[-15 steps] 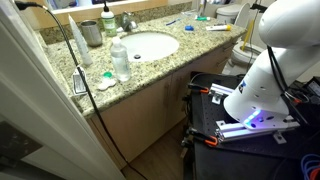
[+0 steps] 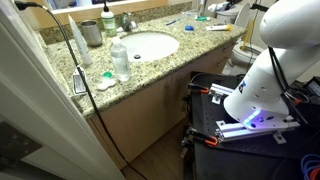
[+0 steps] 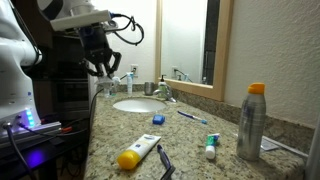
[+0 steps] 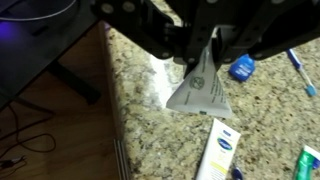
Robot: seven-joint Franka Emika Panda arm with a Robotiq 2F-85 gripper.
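In the wrist view, a pale, thin wrapper point(image 4: 200, 92) with a green mark hangs from my gripper. The dark fingers are shut on its upper part and hide that end. Exterior view 2 has the gripper point(image 3: 100, 72) at upper left, above the counter near the sink; the held wrapper is hard to make out there.
A blue object point(image 4: 243, 68), a blue-and-white tube point(image 4: 217, 152) and a green-capped tube point(image 4: 306, 162) lie on the speckled counter. Exterior view 2 also has a yellow tube point(image 3: 138, 152), a tall grey bottle point(image 3: 251, 125) and the sink point(image 3: 140, 104).
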